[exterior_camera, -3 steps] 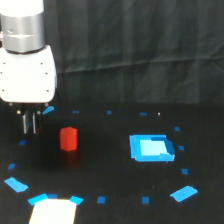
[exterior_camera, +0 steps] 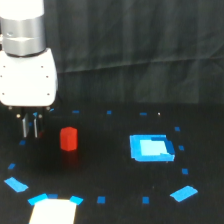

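Note:
At the left, my gripper (exterior_camera: 31,127) hangs below the white arm, pointing down. Its two thin fingers stand apart, and only dark background shows in the gap. A red block (exterior_camera: 69,139) rests on the black table to the right of the gripper, clear of the fingers. Farther right lies a blue square (exterior_camera: 152,136) with a white middle; whether it is a shallow tray or a flat marking is hard to tell.
Small blue tape marks dot the black table, with larger strips (exterior_camera: 183,193) at front right and (exterior_camera: 16,184) front left. A pale square object (exterior_camera: 53,211) sits at the front edge. Between red block and blue square the table is free.
My arm and gripper have come down slightly. The red block and the blue square have stayed in place.

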